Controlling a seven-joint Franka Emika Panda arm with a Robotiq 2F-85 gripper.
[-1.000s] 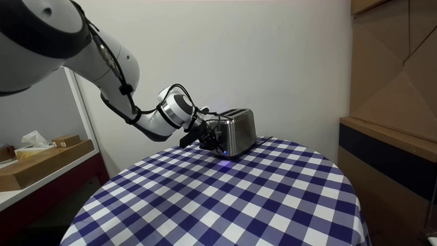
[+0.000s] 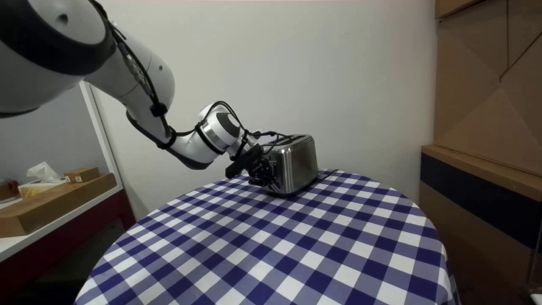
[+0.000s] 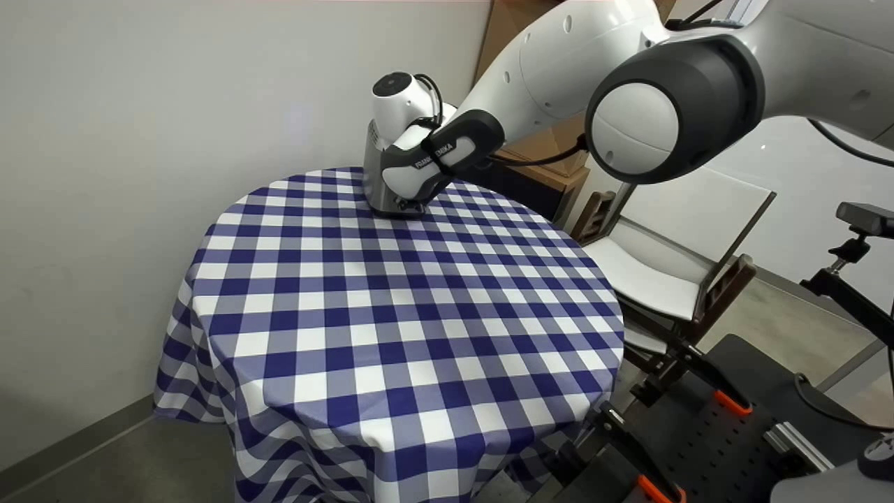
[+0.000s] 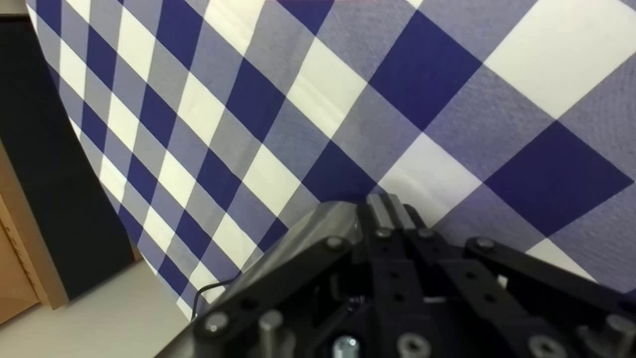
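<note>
A silver two-slot toaster (image 2: 303, 165) stands upright at the back of the checked table. My gripper (image 2: 275, 186) is low against the toaster's front end; the exact contact is hard to make out. In the wrist view the fingers (image 4: 381, 215) of my gripper lie together, with nothing visible between them. The toaster's shiny side (image 4: 313, 232) shows just left of the fingertips, and most of it is hidden behind the black finger linkages. From the other side, my arm covers much of the toaster (image 3: 378, 186).
A blue-and-white checked tablecloth (image 2: 284, 244) covers the round table, which is otherwise bare. The toaster's black cord (image 2: 329, 176) runs off to its right. A white wall (image 2: 366, 76) rises close behind, and cardboard panels (image 2: 488, 101) stand to the right.
The wrist has risen slightly and shifted a little right, with the hand still at the toaster's front. A small blue light near the fingertips, and its glow on the cloth, no longer show.
</note>
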